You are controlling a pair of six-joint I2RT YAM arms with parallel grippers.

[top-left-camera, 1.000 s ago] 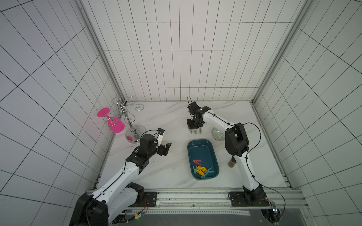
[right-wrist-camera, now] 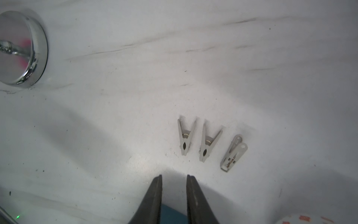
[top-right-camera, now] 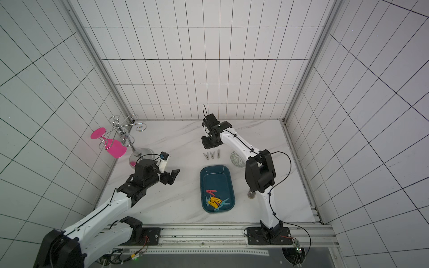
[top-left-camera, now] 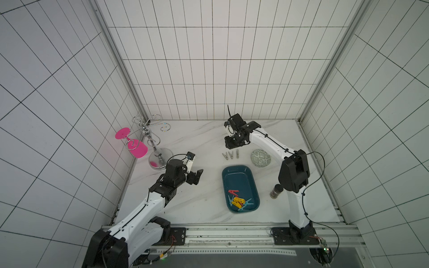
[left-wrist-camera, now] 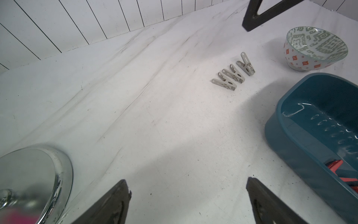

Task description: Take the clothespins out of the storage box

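Observation:
Three grey clothespins [right-wrist-camera: 204,146] lie in a row on the table, clear of the teal storage box [top-left-camera: 236,175]. Inside the box, at its near end, are a red clothespin [top-left-camera: 233,192], several yellow clothespins [top-left-camera: 238,203] and some blue clothespins [top-left-camera: 247,204] heaped together. Over the table behind the grey pins hovers my right gripper, partly open, with a narrow empty gap between its fingertips. My left gripper stands wide open left of the box, nothing between its fingers.
A metal stand [top-left-camera: 159,157] holding a pink goblet [top-left-camera: 137,148] is at the left. Right of the grey pins sits a patterned bowl [left-wrist-camera: 317,44]. A small dark-topped jar [top-left-camera: 276,191] stands right of the box. The table's middle left is clear.
My right gripper has drawn up and slightly to the front and right, uncovering the grey clothespins in the top left view. The left arm and the box are unmoved.

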